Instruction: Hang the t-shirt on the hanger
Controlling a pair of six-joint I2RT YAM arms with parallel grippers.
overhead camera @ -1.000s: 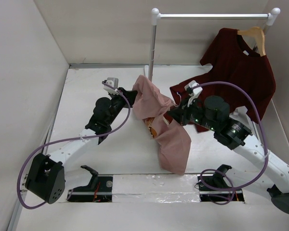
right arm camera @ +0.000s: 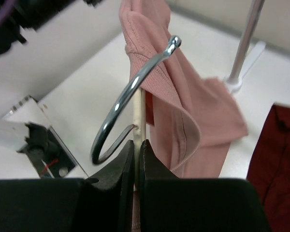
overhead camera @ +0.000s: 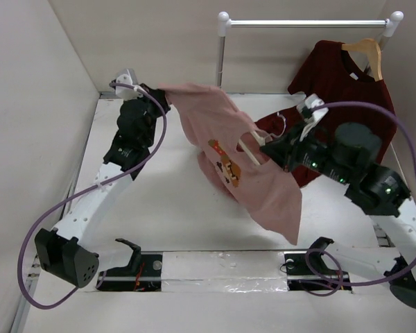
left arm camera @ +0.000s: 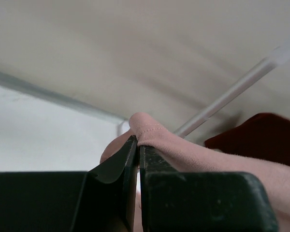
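Observation:
The pink t-shirt (overhead camera: 256, 198) hangs stretched between both arms, a bear print on its front. My left gripper (overhead camera: 163, 97) is shut on a corner of it at upper left; in the left wrist view pink fabric (left arm camera: 193, 154) lies at its fingertips. My right gripper (overhead camera: 270, 146) is shut on a pale wooden hanger (right arm camera: 139, 116), whose metal hook (right arm camera: 111, 116) stands above the fingers in the right wrist view. The hanger runs into the shirt's opening.
A metal rail (overhead camera: 305, 23) spans the back right, with a dark red shirt (overhead camera: 353, 111) on a wooden hanger. The white table (overhead camera: 132, 208) is clear at centre-left. Walls stand left, back and right.
My left gripper has moved up and left, pulling the t-shirt out taut. My right gripper has moved right and slightly up with the hanger, and the shirt's lower part has swung right.

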